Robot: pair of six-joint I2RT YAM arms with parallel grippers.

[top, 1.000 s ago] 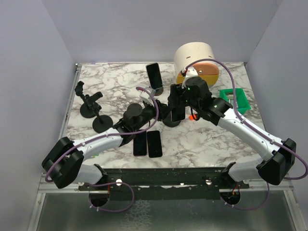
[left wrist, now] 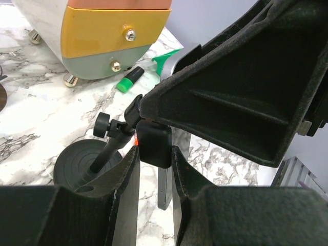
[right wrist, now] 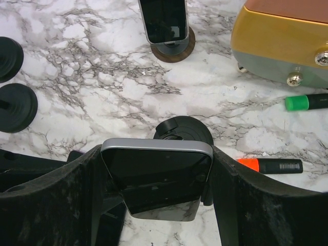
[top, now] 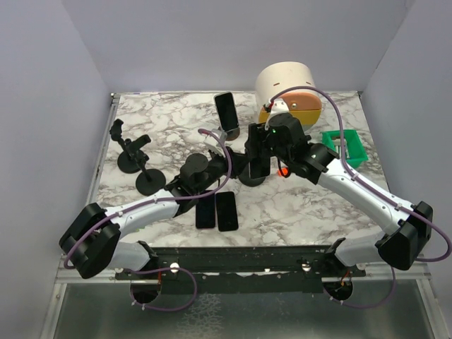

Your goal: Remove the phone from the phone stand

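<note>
The phone [right wrist: 156, 174], dark with a silver edge, is held upright in my right gripper [top: 261, 141], whose fingers are on both its sides. Below and behind it, the black stand's round base [left wrist: 77, 161] rests on the marble, with a jointed arm rising to a black head. My left gripper [top: 239, 159] is at that head, its fingertips just under or against the small black block [left wrist: 155, 141]; whether they grip it is unclear. The right gripper's dark finger covers much of the left wrist view's upper right.
Another phone on a stand [top: 226, 109] is at the back. A rounded coloured box [top: 282, 88] and green tray [top: 342, 145] are at the right. Black stands [top: 150, 180] stand at left; two phones [top: 227, 210] lie in front. Markers [right wrist: 281, 165] lie near the held phone.
Very little differs in the top view: both arms have shifted very slightly at the phone and stand.
</note>
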